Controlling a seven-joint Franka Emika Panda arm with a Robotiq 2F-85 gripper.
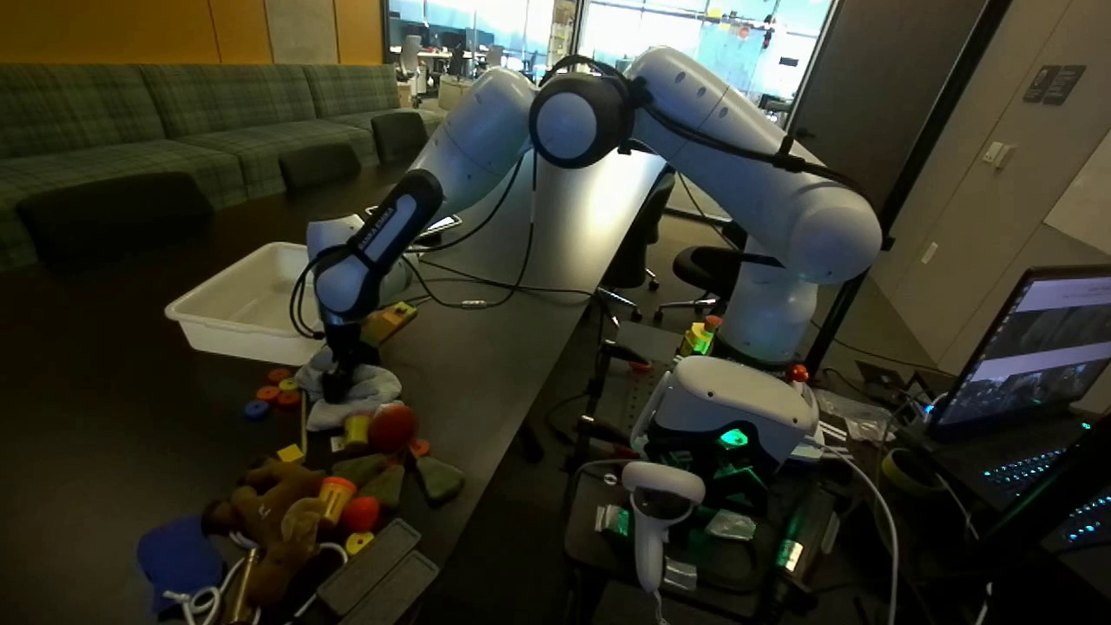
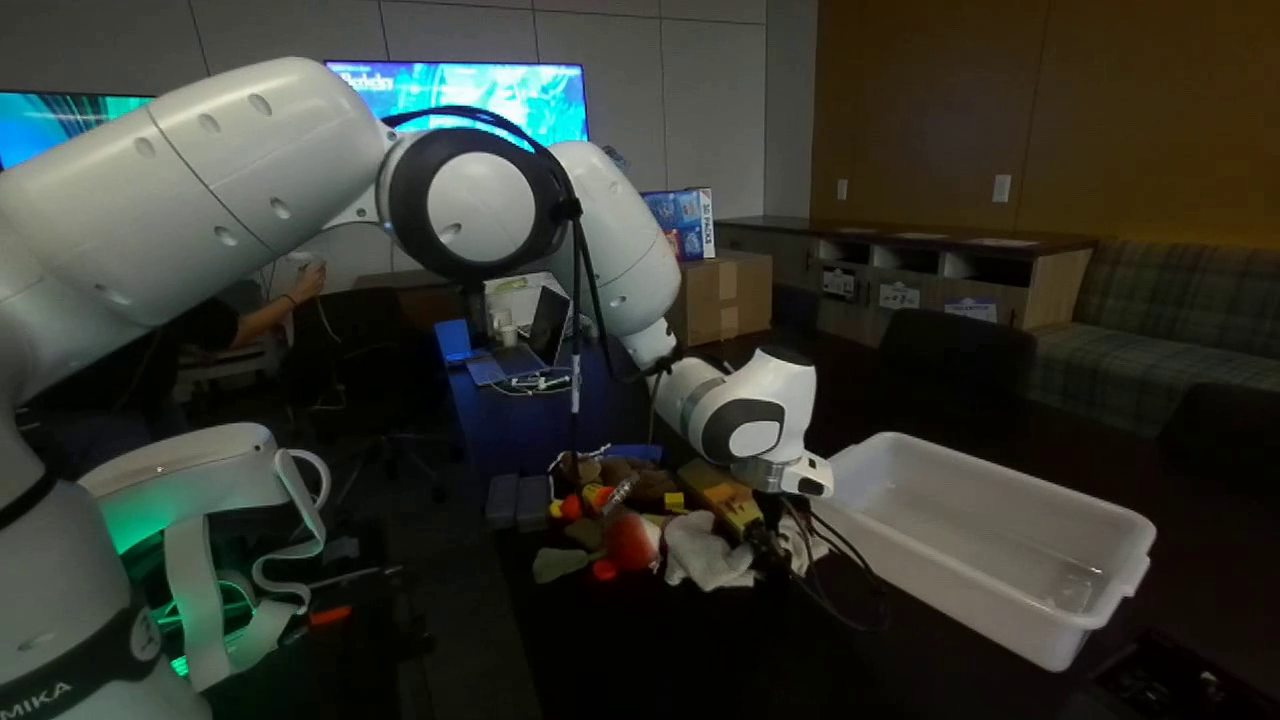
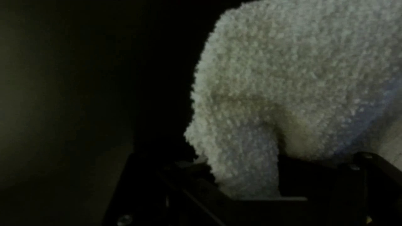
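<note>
A pale grey, fluffy cloth rests at table level, just in front of the white bin. My gripper points down into it and is shut on a fold. Up close in the wrist view, the cloth fills the upper right, and a tuft of it runs down between the dark fingers. In the second exterior view the cloth spreads beside the bin, with the gripper's tips in shadow.
The empty white bin stands right behind the cloth. Colored discs and a thin stick lie to its left. A red ball, blocks and a brown plush toy crowd the near side.
</note>
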